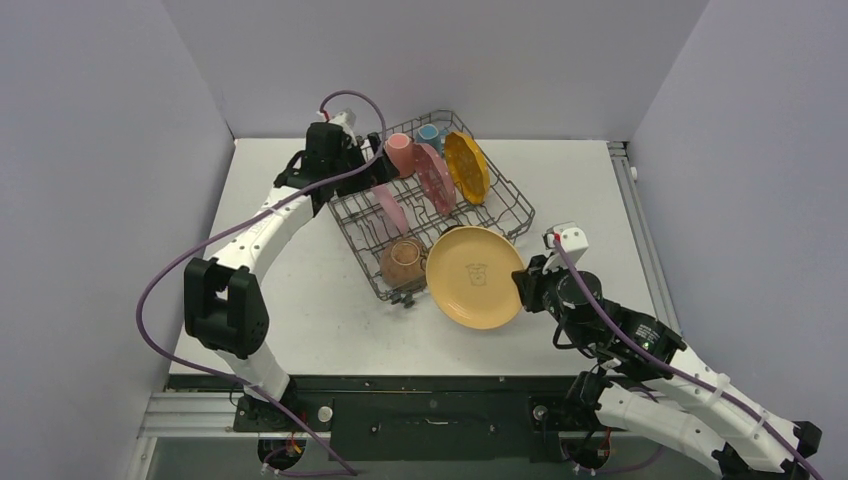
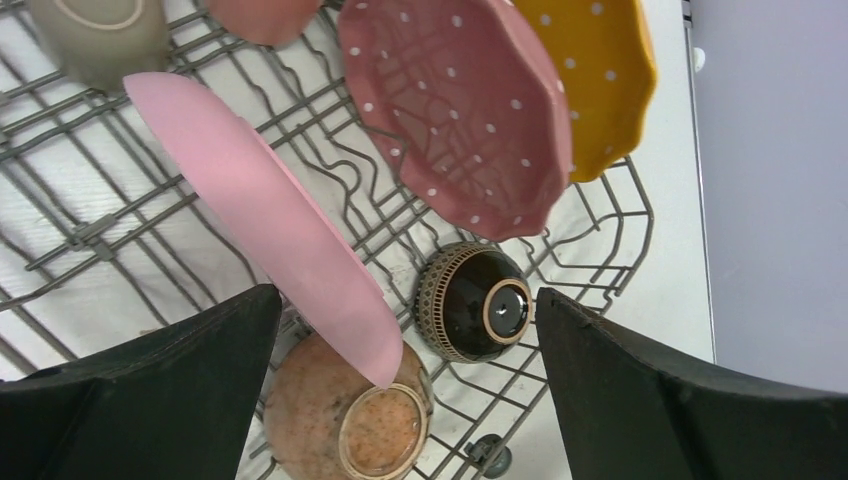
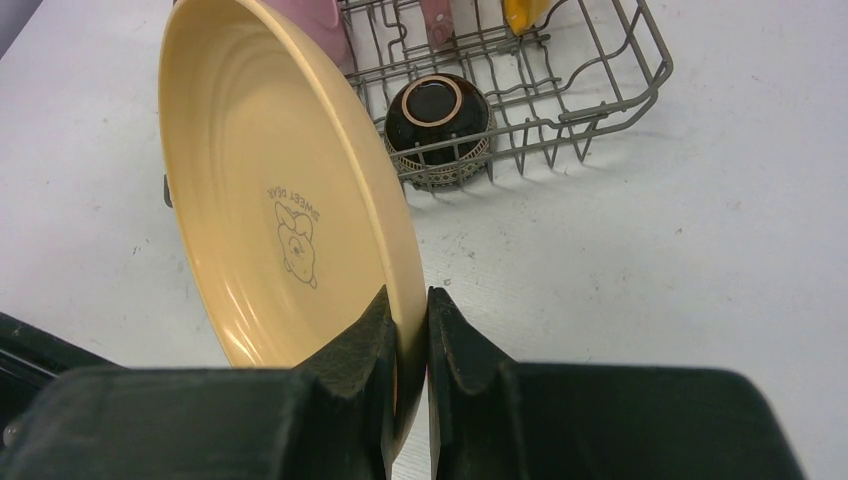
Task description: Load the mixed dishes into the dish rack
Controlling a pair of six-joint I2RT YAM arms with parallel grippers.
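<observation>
The wire dish rack (image 1: 510,232) stands mid-table. In its left part a pink plate (image 2: 270,225) stands on edge, steeply tilted. My left gripper (image 1: 383,170) is over the rack's left side; its fingers (image 2: 640,410) are wide apart, the plate's lower end showing between and beyond them without visible contact. A cream-yellow plate (image 1: 474,278) is held by its rim in my right gripper, raised in front of the rack. A dotted pink plate (image 2: 460,110) and a scalloped yellow plate (image 1: 466,167) stand further right in the rack. A brown bowl (image 1: 403,262) lies upside down at its front.
A pink cup (image 1: 399,155) and a blue cup (image 1: 429,136) are at the rack's back. A dark bowl (image 3: 438,118) rests upside down at the front. The table (image 1: 570,190) is bare to the rack's right.
</observation>
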